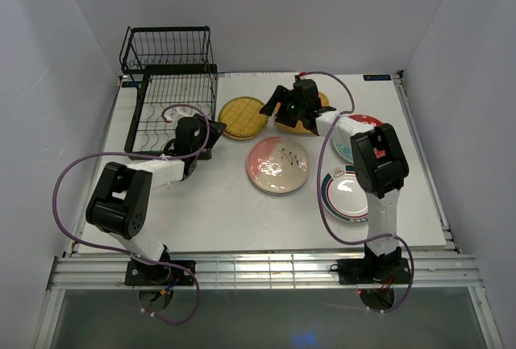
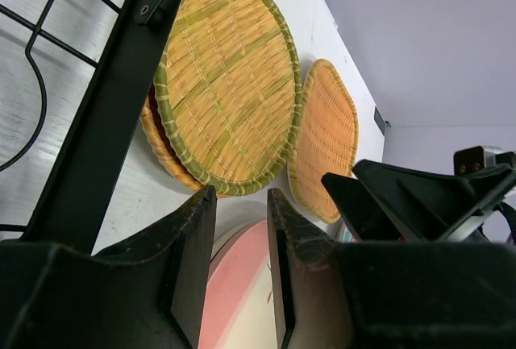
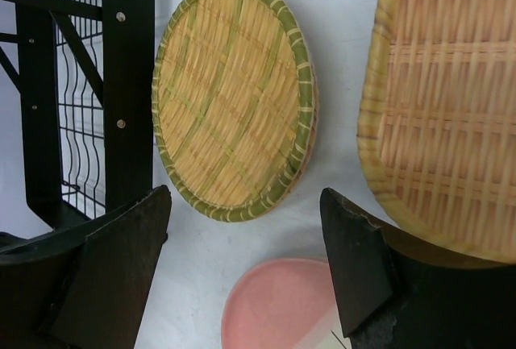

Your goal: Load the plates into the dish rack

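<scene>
The black dish rack (image 1: 211, 83) stands at the back left, empty. My left gripper hangs by its front right edge, part open, nothing between its fingers. My right gripper (image 1: 274, 101) is open above the gap between the round woven tray (image 3: 226, 99) and the rectangular woven tray (image 3: 435, 99). In front of them lies a pink-and-cream plate (image 1: 277, 165). At the right are a red-rimmed white plate stack (image 1: 345, 196) and red and pale blue plates (image 1: 342, 147), partly hidden by the right arm.
The front and left front of the white table (image 1: 226, 220) are clear. Grey walls enclose the back and sides.
</scene>
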